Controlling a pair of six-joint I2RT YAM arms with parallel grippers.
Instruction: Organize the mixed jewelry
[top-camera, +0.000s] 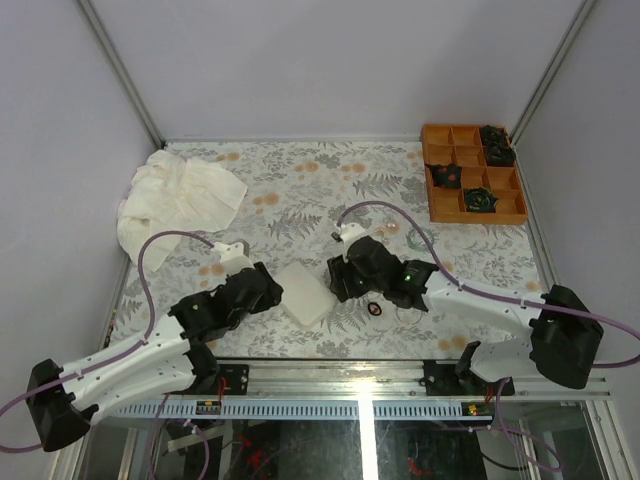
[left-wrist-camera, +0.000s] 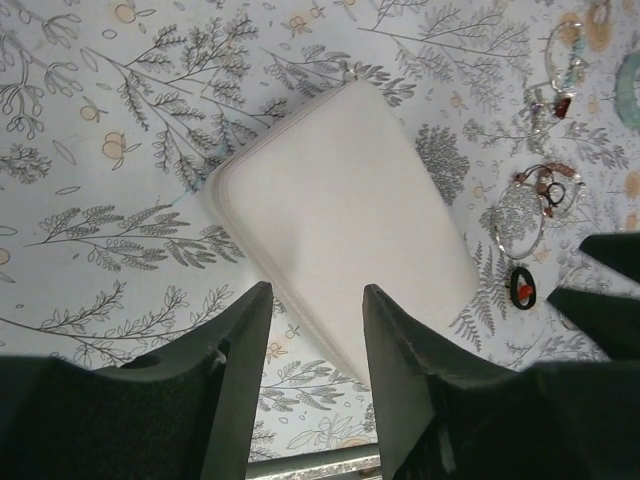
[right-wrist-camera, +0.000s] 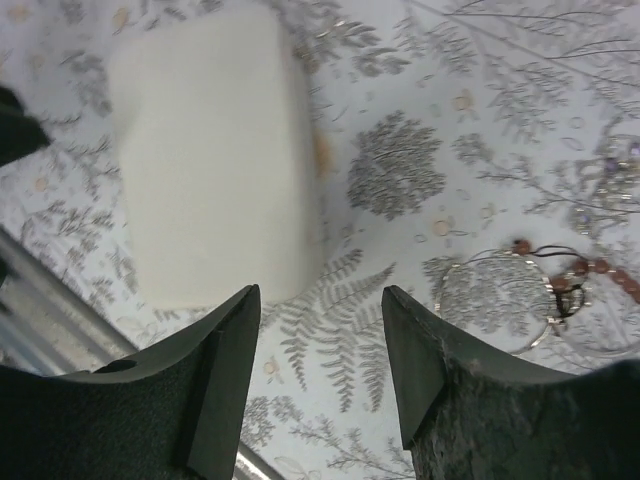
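A pale square pad lies between my grippers. Just right of it, in the left wrist view, are a black ring with red, a bangle, a beaded cluster and a green bangle. My left gripper hangs at the pad's left; its fingers are apart with nothing between them. My right gripper is above the pad's right edge, open and empty, with a bangle to the right of its fingers.
An orange compartment tray holding dark pouches stands at the back right. A crumpled white cloth lies at the left. The back middle of the table is clear.
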